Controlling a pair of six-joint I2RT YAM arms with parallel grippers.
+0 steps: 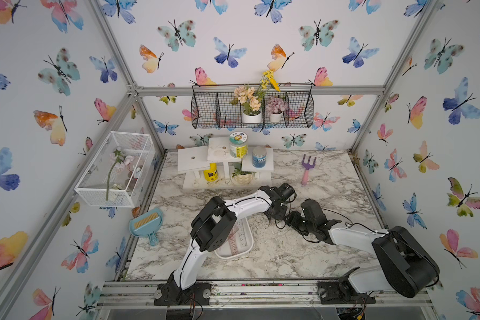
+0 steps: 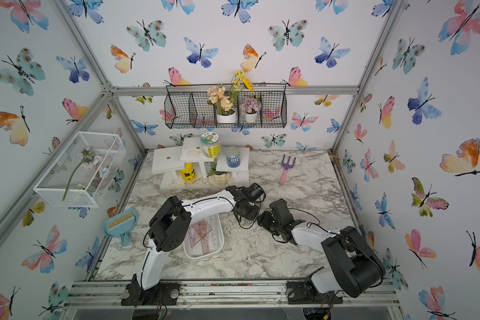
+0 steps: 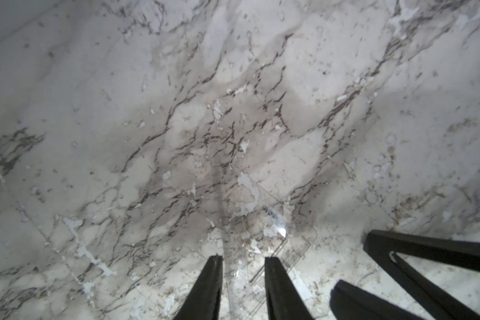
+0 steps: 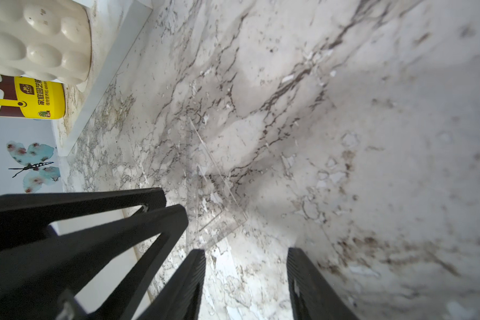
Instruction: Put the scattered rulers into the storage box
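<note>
A clear triangular ruler (image 4: 213, 197) lies flat on the marble table, faint against its pattern. In the left wrist view this ruler (image 3: 221, 202) runs down toward my left gripper, whose fingers stand apart around its near part; whether they touch it I cannot tell. My right gripper is open, with bare table between its fingertips, just beside the ruler. The two grippers are close together, and the right one's fingers (image 3: 426, 248) reach into the left wrist view. The white storage box (image 2: 222, 246) holds pinkish clear rulers (image 2: 201, 234), partly covered by the left arm.
Behind the grippers stands a white shelf (image 1: 226, 184) with cans and a planter. A garden fork (image 1: 306, 169) lies at the back right, a blue dustpan with brush (image 1: 147, 223) at the left. The front middle of the table is clear.
</note>
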